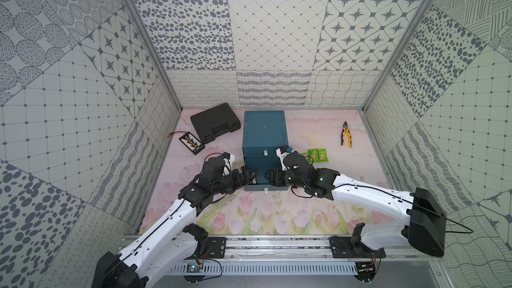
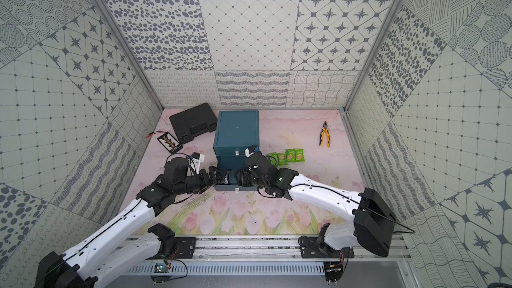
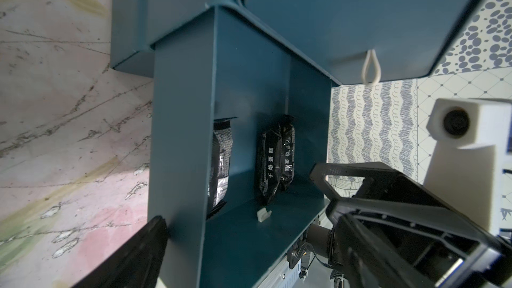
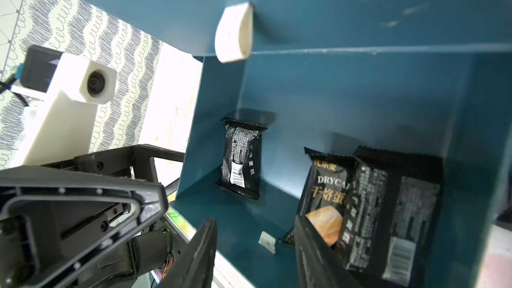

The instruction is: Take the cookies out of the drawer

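The teal drawer (image 1: 261,187) is pulled out of its cabinet (image 1: 265,128). Black wrapped packets lie inside: in the right wrist view, one packet (image 4: 240,157) is apart from a cluster of several, including a printed packet (image 4: 326,200). My left gripper is open, with the drawer's side wall visible between its spread fingers; whether it touches is unclear. Over the drawer, my right gripper has its fingers apart and nothing held. A row of green packets (image 2: 294,155) lies on the table right of the cabinet, partly hidden by the right arm.
A black case (image 1: 216,121) and a small tray of brass parts (image 1: 191,142) lie left of the cabinet. Yellow-black pliers (image 1: 346,134) rest at the far right. A small white piece (image 4: 267,241) is in the drawer. The front table is clear.
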